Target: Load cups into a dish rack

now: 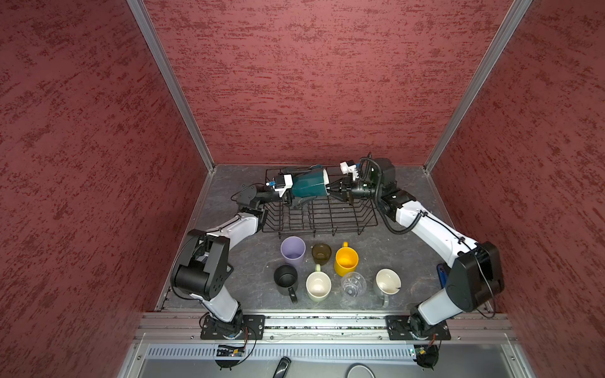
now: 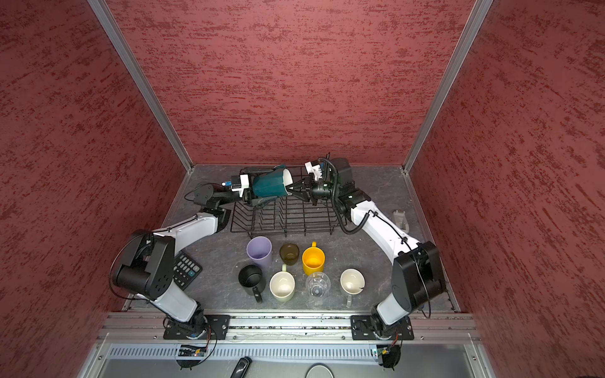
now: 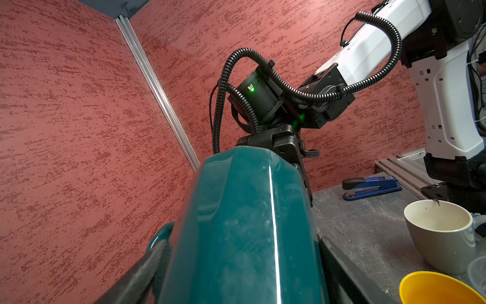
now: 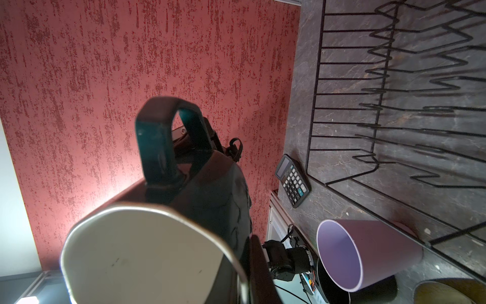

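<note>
A teal mug (image 1: 307,184) lies on its side in the air over the black wire dish rack (image 1: 324,231), its pale mouth facing right. In the right wrist view, my right gripper is shut with the mug's thin rim between its fingers. From the mug's base end, my left gripper reaches around it, open, with blurred fingers (image 3: 144,276) on either side. On the table in front stand a purple cup (image 1: 293,249), brown cup (image 1: 321,254), yellow mug (image 1: 346,260), black mug (image 1: 285,277), cream mug (image 1: 318,286), clear glass (image 1: 353,284) and white mug (image 1: 387,281).
The rack's wire slots look empty in the right wrist view. A calculator (image 2: 186,269) lies by the left arm. A blue stapler (image 3: 372,187) lies near the right arm's base. Bare table shows on both sides of the rack.
</note>
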